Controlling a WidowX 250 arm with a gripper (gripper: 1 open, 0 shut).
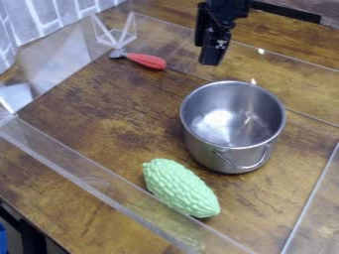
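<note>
My black gripper point(212, 45) hangs at the top centre of the camera view, over the back of the wooden surface and behind a steel pot point(232, 126). Its fingers are small and dark here, and whether they are open or shut is unclear. The pot looks empty. A pale green bumpy vegetable-like object point(180, 188) lies in front of it, toward the bottom centre. A red-handled utensil point(146, 61) lies at the back left, left of my gripper.
Clear plastic walls point(79, 169) border the wooden work area. The left and middle of the wood point(106, 119) are otherwise bare.
</note>
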